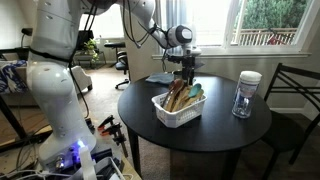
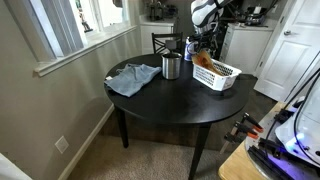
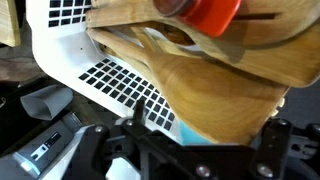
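Note:
A white plastic basket (image 1: 180, 116) stands on the dark round table, filled with upright wooden utensils (image 1: 176, 98) and a teal utensil (image 1: 195, 90). In the wrist view a broad wooden spoon (image 3: 205, 90) fills the middle, reaching down toward my gripper. Its fingers are apart on either side of the spoon's lower end, and the fingers stand open. Part of the teal utensil (image 3: 193, 133) shows beneath the spoon. A red item (image 3: 208, 14) lies among the wood at the top. Exterior view 1 places my gripper (image 1: 188, 76) just above the basket's contents.
A metal pot (image 2: 172, 66) and a crumpled blue-grey cloth (image 2: 135, 79) are on the table. At its far right edge stands a white-topped canister (image 1: 246, 94). A dark chair (image 1: 295, 105) is beside the table. The table's front is bare.

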